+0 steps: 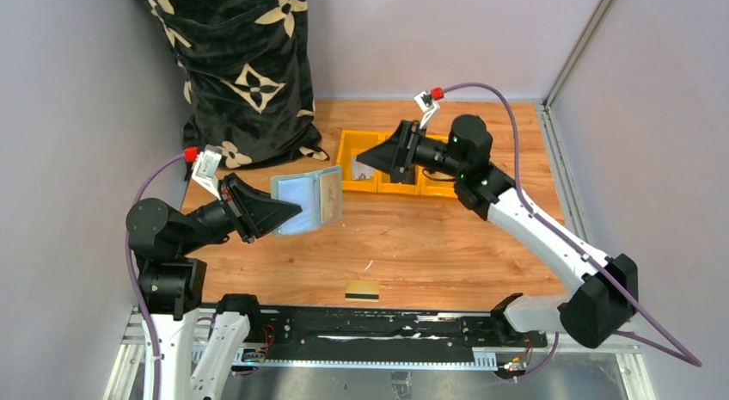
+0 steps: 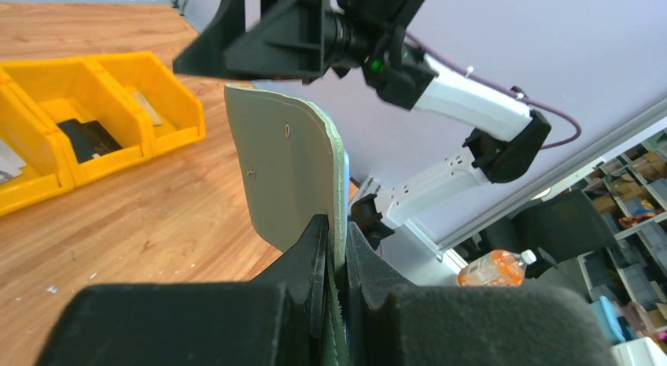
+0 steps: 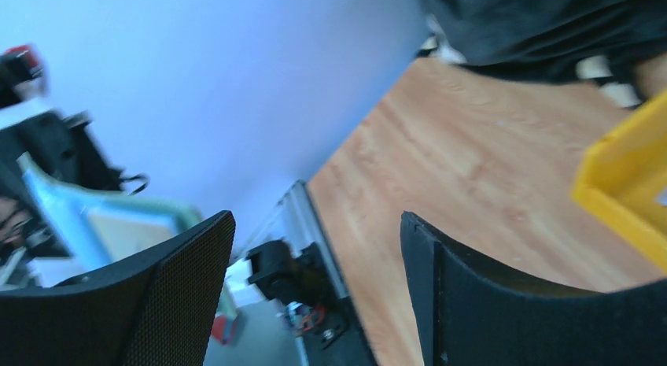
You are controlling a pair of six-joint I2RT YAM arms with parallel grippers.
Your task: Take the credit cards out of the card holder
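My left gripper (image 1: 298, 211) is shut on the lower edge of the opened card holder (image 1: 297, 192), lifted above the table. In the left wrist view the holder (image 2: 283, 161) shows its pale green outer cover, upright between the fingers. A cream-coloured panel or card (image 1: 330, 196) shows on its inner right side. My right gripper stands open and empty, right of the holder and over the bins in the top view. Dark cards (image 2: 90, 138) lie in the middle yellow bin, a pale card (image 2: 148, 108) in another, and a greyish-white one (image 1: 362, 170) in the left bin.
Three joined yellow bins (image 1: 371, 186) stand at the back, partly covered by the right arm. A gold card with a dark stripe (image 1: 362, 290) lies near the front edge. Dark patterned cloth (image 1: 249, 82) hangs at back left. The table's middle is mostly clear.
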